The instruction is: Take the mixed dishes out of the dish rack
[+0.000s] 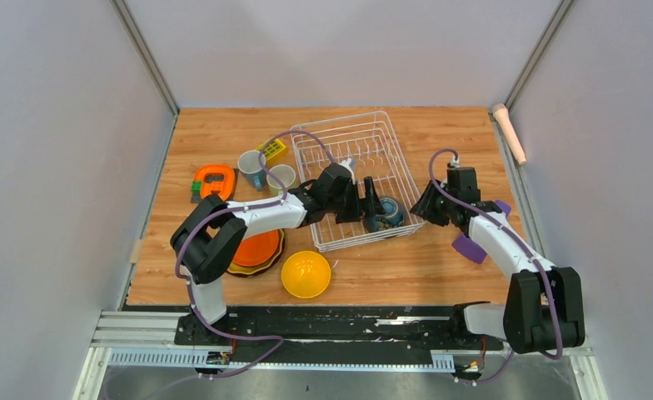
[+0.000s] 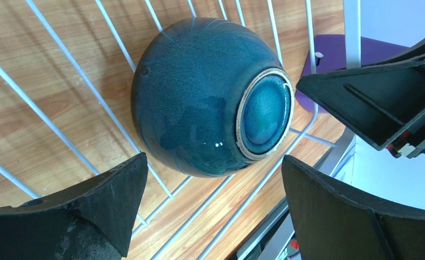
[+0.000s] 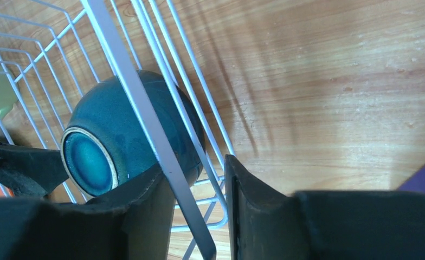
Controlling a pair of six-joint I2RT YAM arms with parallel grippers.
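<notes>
The dark blue bowl (image 1: 392, 212) rests tilted on its side in the front right corner of the white wire dish rack (image 1: 345, 245). Its foot ring faces up toward the left wrist camera. My left gripper is open over the bowl (image 2: 199, 97), its fingers apart and nothing held. At the rack's right side, my right gripper stands part open. The rack's thick rim bar (image 3: 148, 119) runs between its fingers, with a gap to the right finger. The bowl (image 3: 140, 119) lies left of that gripper, inside the rack.
Left of the rack stand a blue-grey mug (image 1: 251, 167), a pale mug (image 1: 281, 177) and stacked orange and yellow plates (image 1: 257, 248). A yellow bowl (image 1: 306, 275) sits in front. Purple items (image 1: 470, 247) lie under the right arm. Bare table shows behind the right arm.
</notes>
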